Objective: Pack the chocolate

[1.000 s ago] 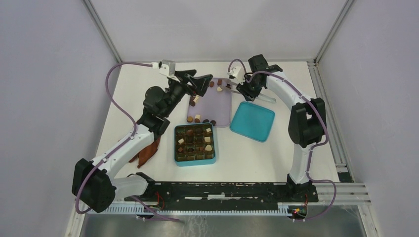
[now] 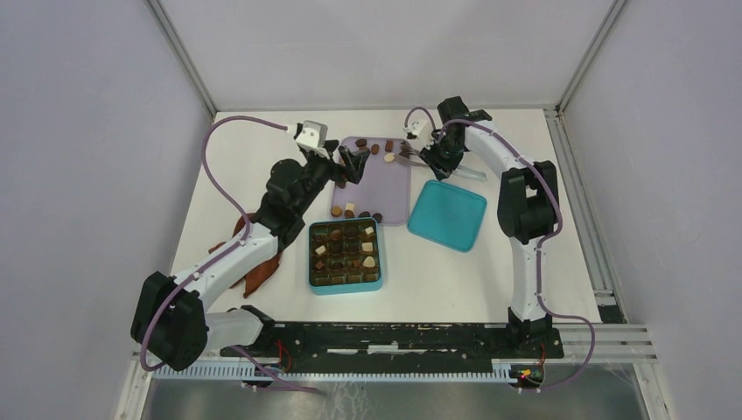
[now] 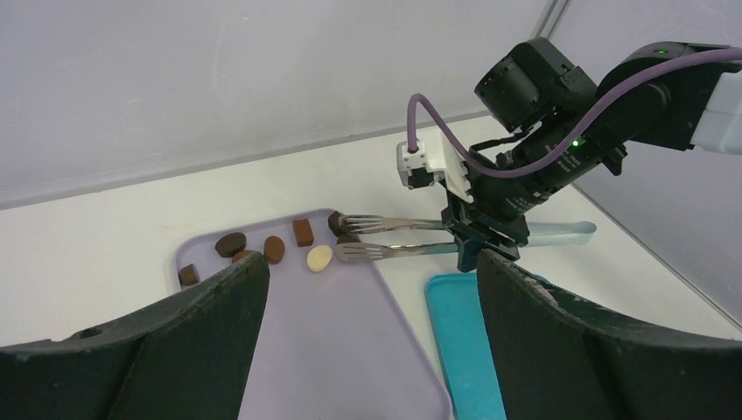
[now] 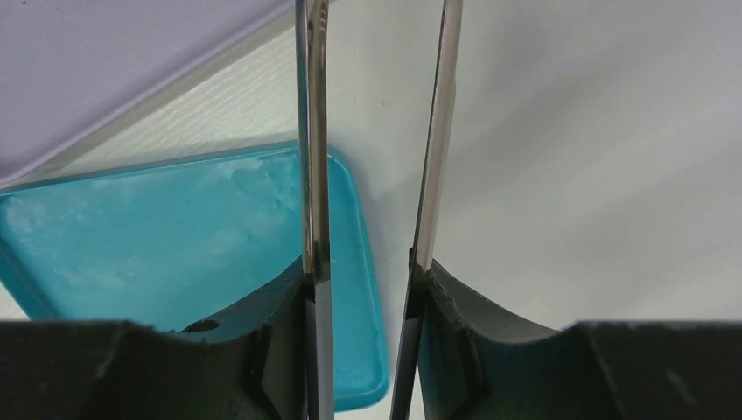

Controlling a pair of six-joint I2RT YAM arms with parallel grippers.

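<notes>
Assorted chocolates lie along the edges of the lilac tray (image 2: 372, 188). My right gripper holds long metal tongs at the tray's back right corner, tips part open around or beside dark chocolates (image 3: 337, 223); whether they grip one cannot be told. In the right wrist view only the tong shafts show, above the tray edge. The compartment box (image 2: 345, 289), partly filled with chocolates, stands front centre. My left gripper (image 2: 346, 162) hangs open over the lilac tray's left part, nothing seen between its fingers.
An empty turquoise tray (image 2: 446, 216) lies right of the lilac tray. Something brown (image 2: 262, 271) lies under the left arm. The table's front right is clear.
My left gripper has shifted slightly down in the top view. My right arm's elbow has moved left, and its tong tips have shifted slightly at the tray's back right corner.
</notes>
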